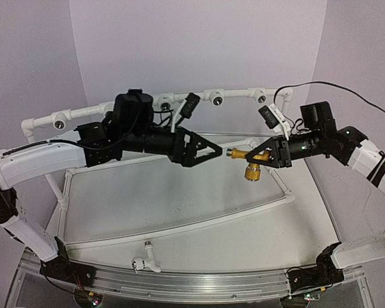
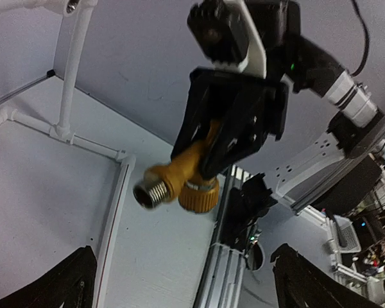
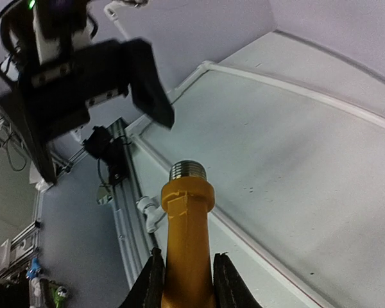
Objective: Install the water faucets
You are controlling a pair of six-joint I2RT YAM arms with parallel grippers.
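A yellow faucet (image 1: 252, 172) with a threaded silver spout end hangs in my right gripper (image 1: 269, 155), whose fingers are closed round its body; in the right wrist view its shank (image 3: 188, 244) points away from the fingers. My left gripper (image 1: 215, 151) stands open just left of that threaded end, facing it, with nothing between its fingers. In the left wrist view the faucet (image 2: 198, 199) is blurred, ahead of the open fingers. Along the white pipe rail (image 1: 192, 95) at the back are several tee fittings with dark threaded openings.
A white rectangular pipe frame (image 1: 179, 226) lies on the board below both arms. A small white pipe fitting (image 1: 147, 261) lies near the front metal rail (image 1: 192, 282). The board's middle is clear.
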